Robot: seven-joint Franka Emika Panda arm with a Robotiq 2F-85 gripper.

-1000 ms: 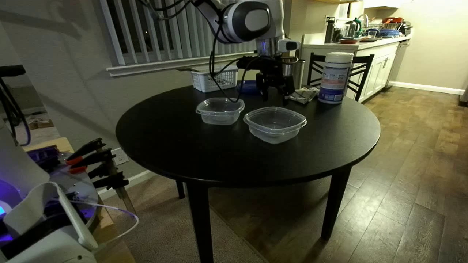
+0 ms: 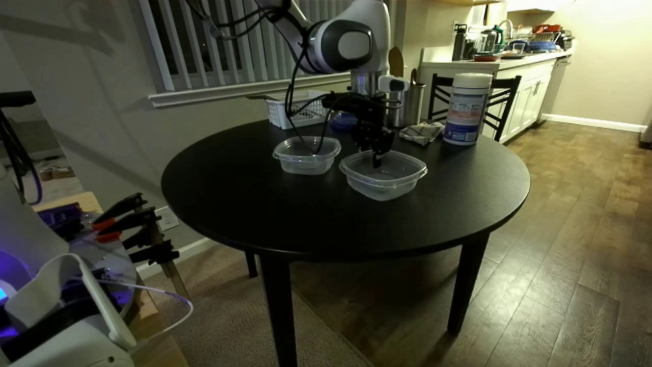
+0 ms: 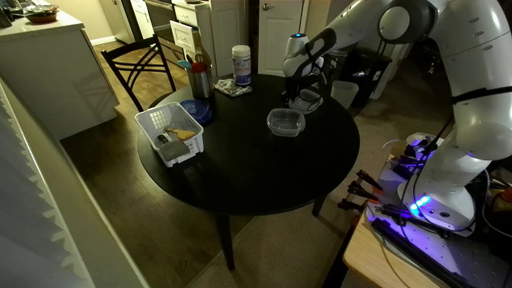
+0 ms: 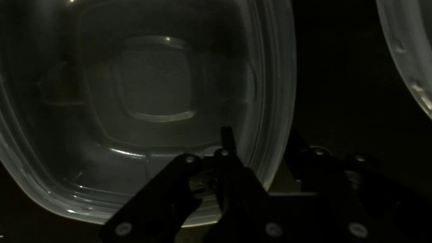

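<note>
A clear plastic container (image 2: pixel 385 186) with a wide rim sits on the black table, and my gripper (image 2: pixel 375 156) is lowered at its back side. In the wrist view this container (image 4: pixel 156 81) fills the left and middle, empty inside. My gripper stands part open across its wall: one finger (image 4: pixel 227 139) shows over the inside, the other beyond the rim on the outside. Whether either finger touches the plastic, I cannot tell. Close by stands a second clear container (image 3: pixel 286 123), also empty; its edge (image 4: pixel 399 44) enters the wrist view at the right.
Toward the window are a white basket (image 3: pixel 192 145) with utensils in it and a blue lid-like item (image 3: pixel 197 111). A steel utensil holder (image 3: pixel 201 84), a folded cloth (image 3: pixel 231 88) and a wipes canister (image 2: pixel 466 113) stand beyond the containers. The table's front (image 2: pixel 342 226) is clear.
My gripper has come down and slightly left in exterior view 1, from above and behind the right-hand container to its rim. Both containers stay where they were.
</note>
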